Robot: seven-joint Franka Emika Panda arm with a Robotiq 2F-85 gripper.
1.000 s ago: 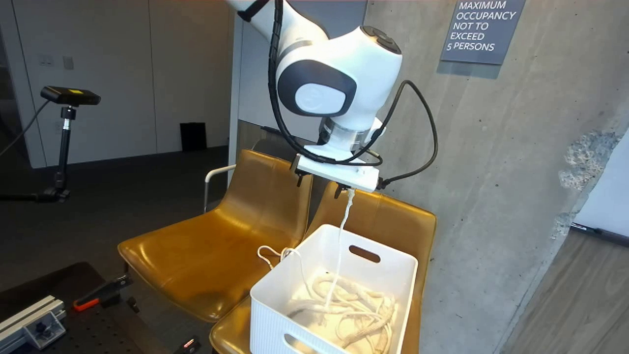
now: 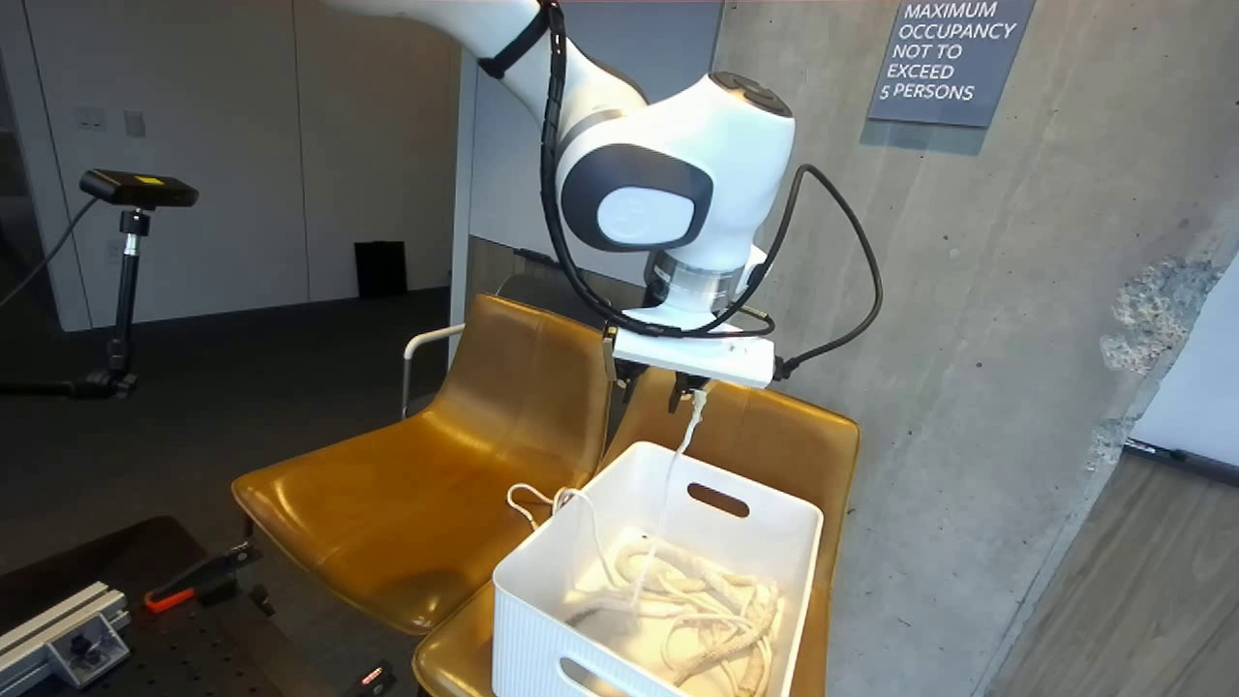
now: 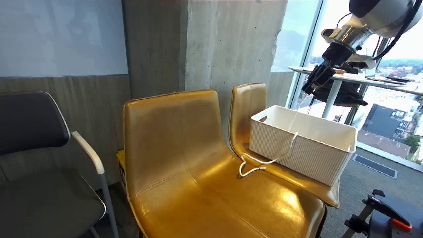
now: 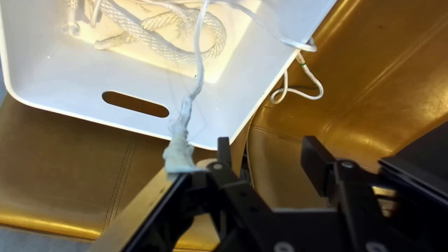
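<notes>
My gripper (image 2: 650,395) hangs above the white bin (image 2: 530,581), with its fingers apart. In the wrist view, bare space shows between the two black fingers. A thin white cord (image 4: 198,48) rises from the bin to a pale, frayed or taped end (image 4: 178,155). That end lies against the outer side of the left finger, near a tan strip, rather than in the gap; how it is attached cannot be made out. Inside the bin lie thicker braided white ropes (image 4: 134,31) in loose coils. Another cord loop (image 3: 257,160) drapes over the bin's side onto the seat.
The bin rests on a tan leather chair (image 2: 801,436). A second tan chair (image 2: 383,488) stands beside it, its seat mostly clear. Behind rises a concrete wall (image 2: 964,348). A dark table edge with tools (image 2: 197,581) occupies the lower left.
The gripper has shifted slightly right and a little lower. Its fingers stand closer together than before. The hanging cord has moved with it and now leans more.
</notes>
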